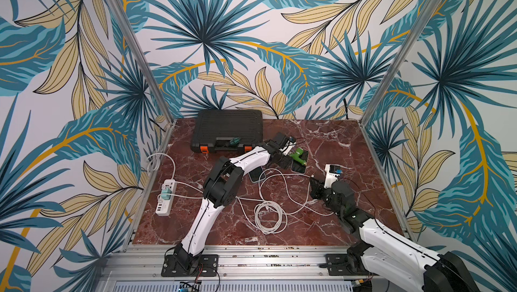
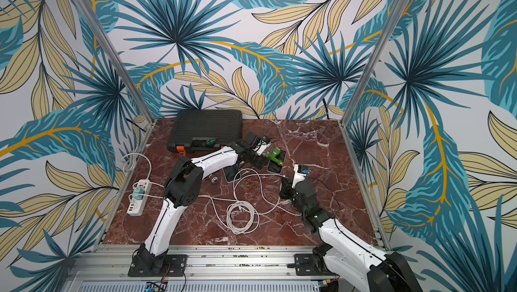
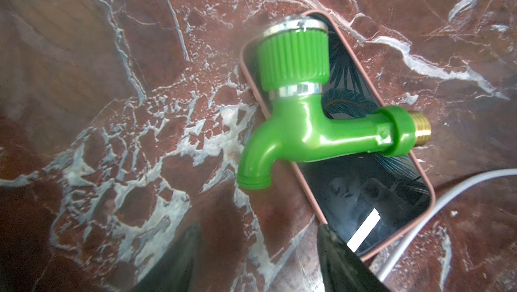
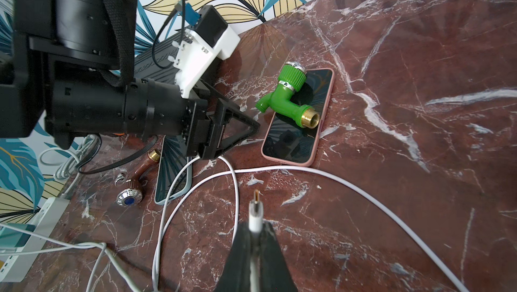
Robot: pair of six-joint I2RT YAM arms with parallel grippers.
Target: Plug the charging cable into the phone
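A green tap [image 3: 301, 130] lies across a pink-edged phone [image 3: 377, 195], which is face up on the marble table. My left gripper hangs just beside them, fingers apart with nothing between, and is also seen at the phone's left in the right wrist view. My right gripper is shut on the white cable, its metal plug [image 4: 256, 200] pointing up from the fingertips, short of the phone. A second phone [image 4: 167, 168] lies under the left arm.
A black case [image 1: 226, 122] stands at the back left. A power strip [image 1: 164, 200] lies at the left edge with cables looping over the table centre. A brown tap [image 4: 137, 184] lies beside the second phone. The back right is clear.
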